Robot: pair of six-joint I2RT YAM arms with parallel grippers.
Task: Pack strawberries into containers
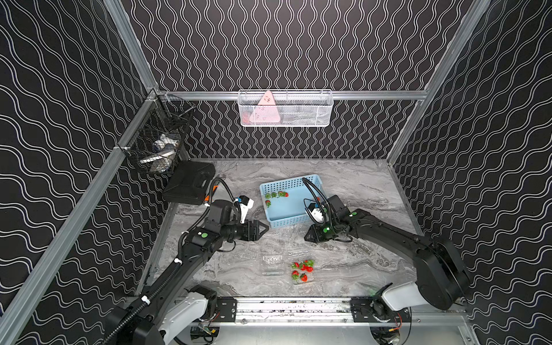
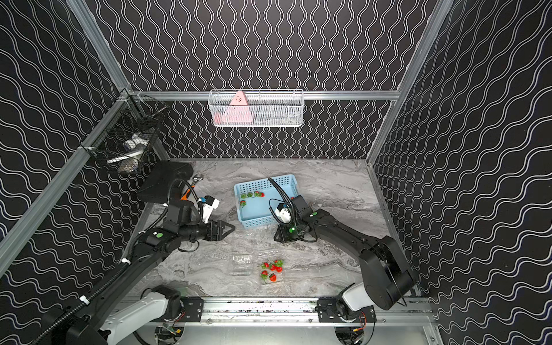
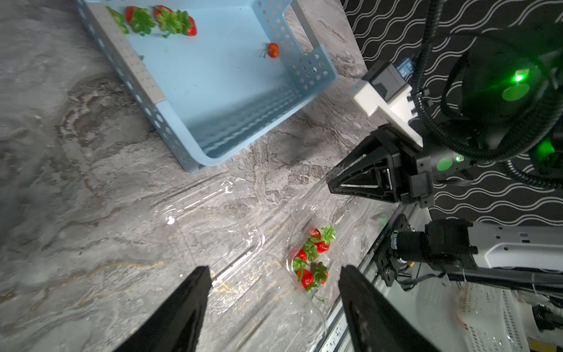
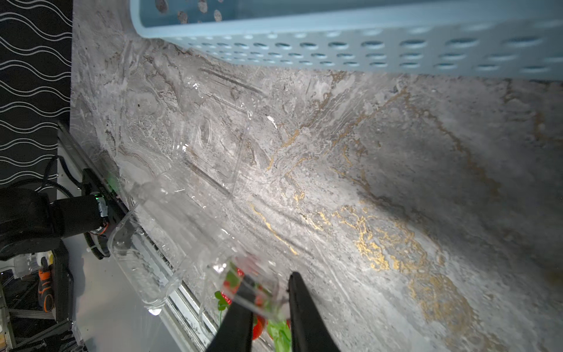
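A blue basket [image 1: 290, 210] holds several strawberries, mostly at its left side. Clear plastic containers [image 3: 205, 217] lie in front of it; one [image 2: 271, 271] holds several strawberries. My left gripper is above the empty containers, left of centre, its fingers apart with nothing between them in the left wrist view. My right gripper is near the basket's front right, fingertips close together on what looks like the rim of a clear plastic piece, which is blurred and hard to make out.
A black case [image 1: 187, 181] and orange-handled tool sit back left. A white wire basket [image 1: 284, 112] hangs on the back rail. The table is clear at the back right and along both sides of the containers.
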